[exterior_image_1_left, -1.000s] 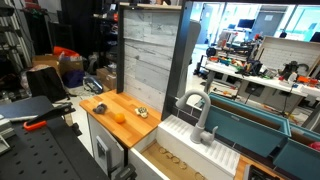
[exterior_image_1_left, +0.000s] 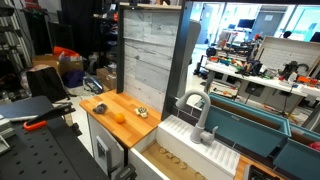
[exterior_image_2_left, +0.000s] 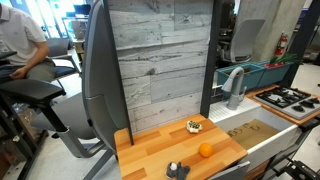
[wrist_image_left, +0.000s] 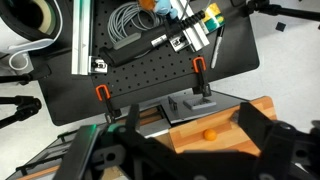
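In the wrist view my gripper stands open, its dark fingers wide apart with nothing seen between them. Beneath it lie the edge of a black perforated table and part of a wooden counter. An orange ball (wrist_image_left: 210, 134) rests on that counter, below and apart from the gripper. Exterior view 1 also has the orange ball (exterior_image_1_left: 119, 118) on the wooden counter (exterior_image_1_left: 133, 105), with a small pale item (exterior_image_1_left: 141, 111) close by. In exterior view 2 a dark small object (exterior_image_2_left: 177, 170) sits on the counter's front part.
A white sink basin with a grey faucet (exterior_image_1_left: 206, 118) adjoins the counter, beside an open drawer (exterior_image_1_left: 178, 167). Tools, a cable coil (wrist_image_left: 131, 20) and tape (wrist_image_left: 36, 22) crowd the black table (wrist_image_left: 150, 82). A wood-plank panel (exterior_image_2_left: 165, 75) stands behind the counter.
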